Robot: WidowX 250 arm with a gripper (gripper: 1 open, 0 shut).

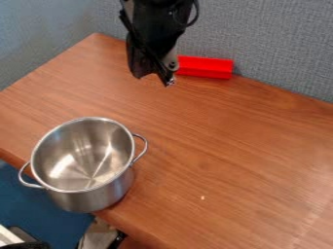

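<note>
My black gripper [168,76] hangs from the top of the view over the back of the wooden table, just left of and slightly in front of a red block [208,67], whose left end it partly overlaps in the view. It looks shut, with nothing visible between its fingertips. A steel pot [81,195] with two loop handles sits at the table's front left edge, clear of the gripper.
The wooden table [240,165] is bare across its middle and right. A grey padded wall [279,49] runs along the back. Blue floor shows past the front left edge.
</note>
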